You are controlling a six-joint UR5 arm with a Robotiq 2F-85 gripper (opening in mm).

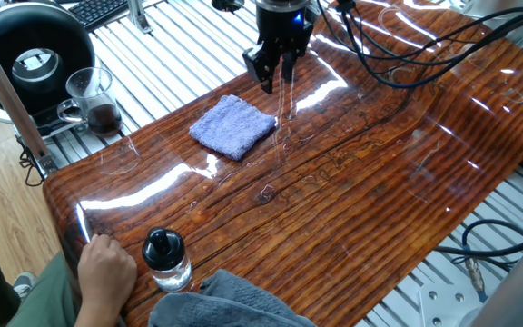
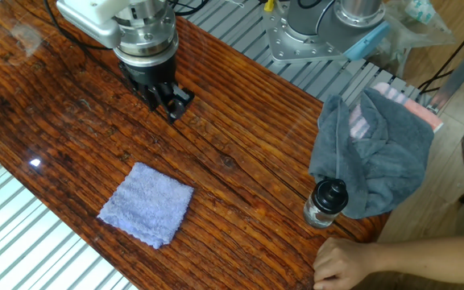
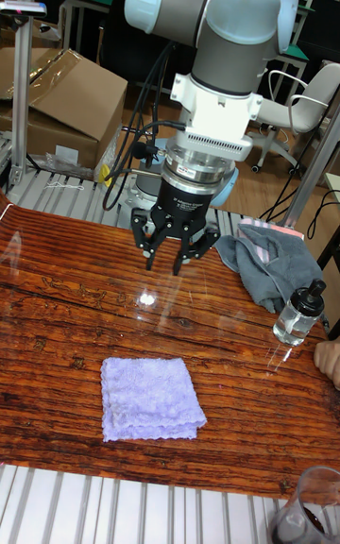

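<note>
A folded lavender cloth (image 1: 232, 127) lies flat on the glossy wooden table, seen whole in all three views. My black gripper (image 1: 278, 84) hangs above the tabletop, pointing down, off to one side of the cloth and apart from it. Its fingers (image 3: 150, 262) stand part open in the third exterior view, with bare table showing through the gap and nothing held. In the second exterior view, the gripper (image 2: 172, 113) appears above and beyond the cloth (image 2: 147, 205).
A clear bottle with a black cap (image 1: 166, 260) stands near a person's hand (image 1: 105, 277) and a grey towel (image 1: 230, 304) at the table's edge. Beyond the table sits a glass mug (image 1: 98, 104). Black cables (image 1: 416, 77) loop over the far side. The table's middle is clear.
</note>
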